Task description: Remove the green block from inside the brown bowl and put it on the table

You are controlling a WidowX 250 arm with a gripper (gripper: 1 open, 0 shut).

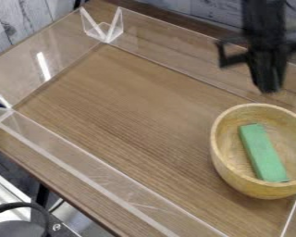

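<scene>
The green block (262, 154) lies inside the brown bowl (221, 157) at the right of the camera view, its long side running from the bowl's far part down to its near part. Above and behind the bowl is my black gripper (265, 83), raised clear of the rim and blurred. No green shows around its fingers, and the block is apart from it. The fingers look close together with nothing held between them.
Bare wooden table (126, 111) spreads widely to the left of the bowl. Clear plastic strips border it, and a clear angled piece (103, 26) stands at the back left. Black equipment (18, 222) sits at the lower left corner.
</scene>
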